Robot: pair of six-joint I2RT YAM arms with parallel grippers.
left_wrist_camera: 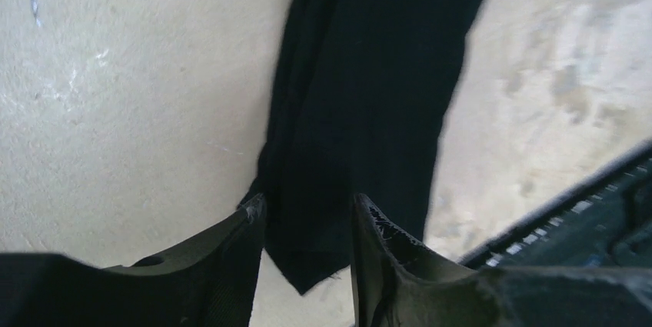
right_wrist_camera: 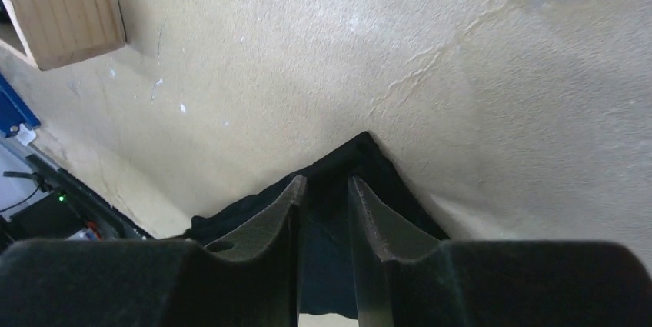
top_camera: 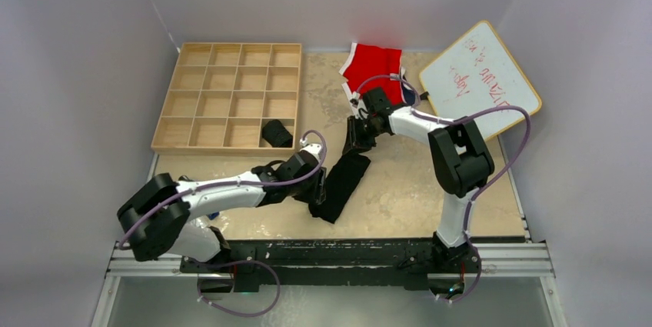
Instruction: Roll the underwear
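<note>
The black underwear (top_camera: 344,188) lies as a narrow folded strip on the table, slanting from near my right gripper down toward my left. Over its near end, in the left wrist view, my left gripper holds its fingers apart, and the dark cloth (left_wrist_camera: 361,96) shows between and beyond them. At the far end my right gripper is partly open, its fingertips over the cloth's corner (right_wrist_camera: 361,148). Whether the fingertips touch the fabric cannot be told in either wrist view.
A wooden grid box (top_camera: 231,150) stands at the back left, with a rolled black item (top_camera: 277,134) in one compartment. Red cloth (top_camera: 377,65) lies at the back, beside a tilted whiteboard (top_camera: 482,81). The table is bare right of the underwear.
</note>
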